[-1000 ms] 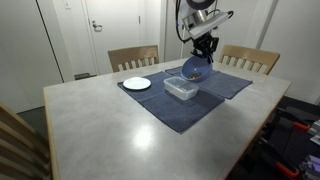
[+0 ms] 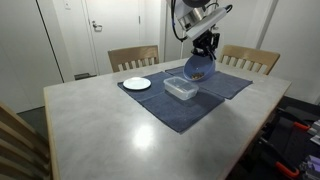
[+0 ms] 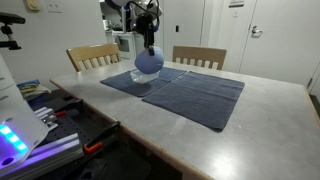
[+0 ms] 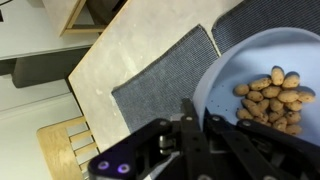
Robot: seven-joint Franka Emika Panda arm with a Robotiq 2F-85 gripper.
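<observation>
A pale blue bowl (image 2: 199, 68) hangs tilted over the table, its open side turned toward the exterior view 1 camera. My gripper (image 2: 205, 47) is shut on its rim. Several brown nut-like pieces (image 4: 276, 101) lie inside the bowl in the wrist view. In exterior view 1 a clear rectangular container (image 2: 181, 89) stands on a dark mat, just left of and below the bowl. From exterior view 2 the bowl (image 3: 149, 60) shows its underside and partly hides the container (image 3: 143, 76). In the wrist view the fingertips are at the bowl's near rim.
A white plate (image 2: 137, 84) lies on the mats left of the container. Dark mats (image 3: 199, 96) cover the middle of the table. Wooden chairs (image 2: 134, 60) stand around its edge. The near left of the tabletop (image 2: 95, 125) is clear.
The bowl has tilted further, so more of its inside faces the exterior view 1 camera. The container and plate stay where they were.
</observation>
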